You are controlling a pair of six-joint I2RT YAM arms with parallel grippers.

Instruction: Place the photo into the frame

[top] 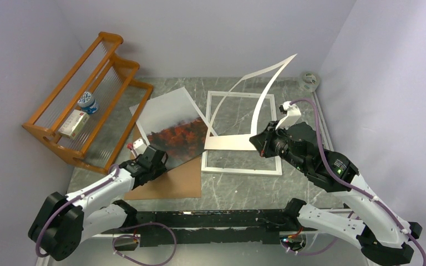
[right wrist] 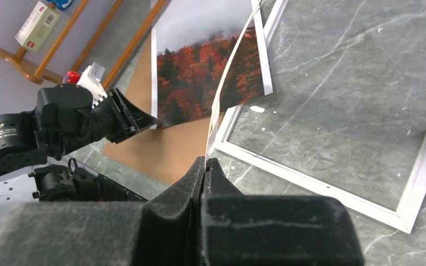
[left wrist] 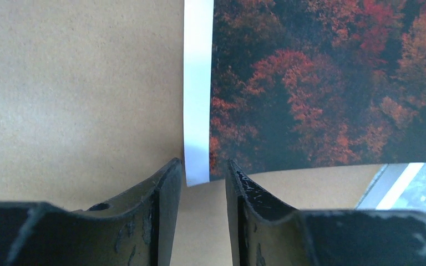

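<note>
The photo [top: 178, 130] of red autumn trees under a pale sky lies tilted, partly on a brown backing board [top: 183, 185], its right corner over the edge of the white frame [top: 244, 171]. My left gripper is part open at the photo's lower left corner; the white border [left wrist: 197, 111] runs between its fingertips, not clamped. My right gripper is shut on one strip of a thin cream paper mat [top: 230, 142], an open rectangle that bends upward above the frame. In the right wrist view the mat [right wrist: 217, 105] shows edge-on.
An orange wooden shelf [top: 130, 80] with a small box [top: 74, 123] and a blue jar [top: 87, 102] leans at the left. A tape roll [top: 309, 81] sits at the back right. Grey stone tabletop [top: 227, 191] is clear in front of the frame.
</note>
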